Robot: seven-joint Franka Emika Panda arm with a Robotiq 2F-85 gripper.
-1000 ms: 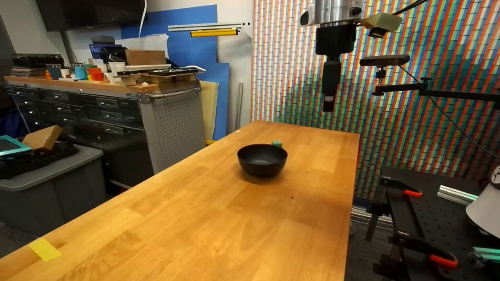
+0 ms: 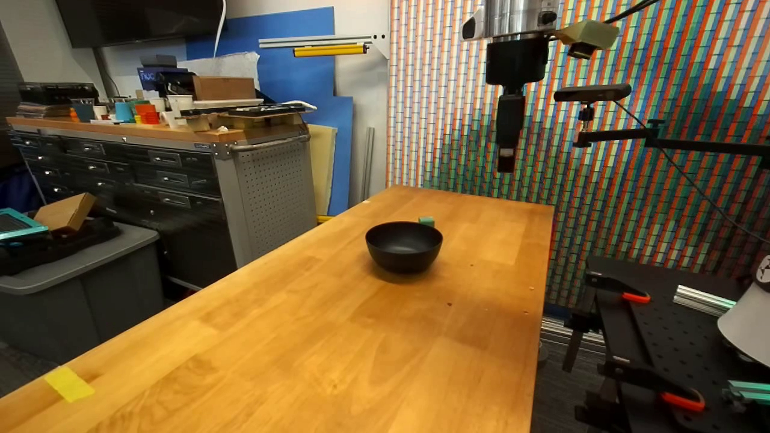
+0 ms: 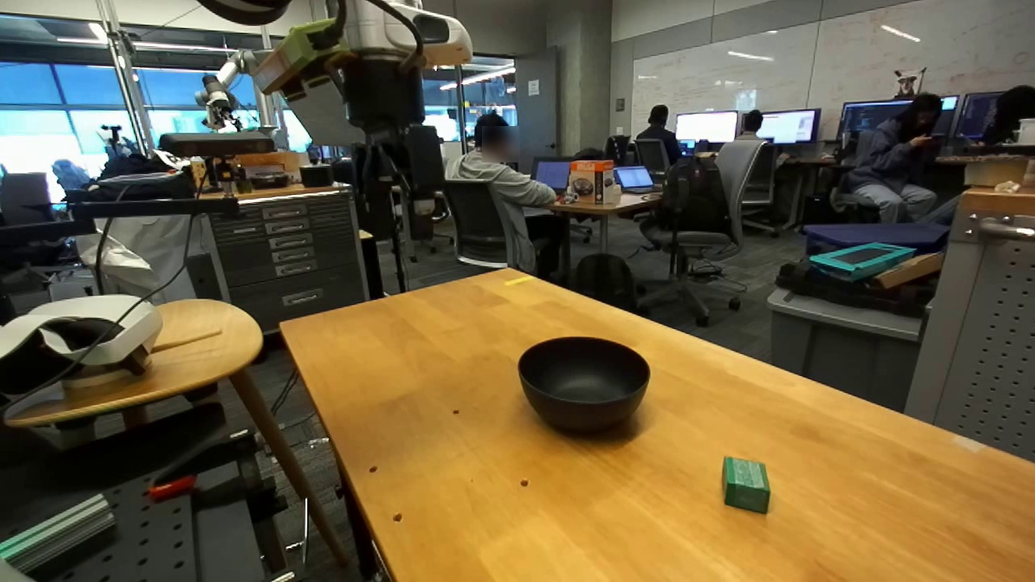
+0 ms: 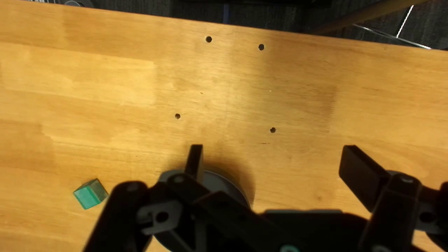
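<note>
A black bowl (image 2: 404, 249) stands upright on the wooden table; its inside looks empty in the second exterior view, where the bowl (image 3: 584, 383) is seen from the other end. Apart from it lies a small green block (image 3: 746, 484), mostly hidden behind the bowl in the first exterior view. High above the tabletop hangs my gripper (image 2: 506, 162), touching neither object. In the wrist view the gripper is open, its fingers wide apart with bare table and part of the bowl below the gap. The green block (image 4: 90, 194) shows to the left, while the gripper's body covers much of the bowl (image 4: 224, 184).
Most of the wooden table (image 2: 317, 346) is clear, with a yellow tape strip (image 2: 69, 383) near one corner. A camera (image 2: 592, 93) on a bracket arm stands beside my arm. A black side bench (image 2: 671, 310) with clamps adjoins the table's edge.
</note>
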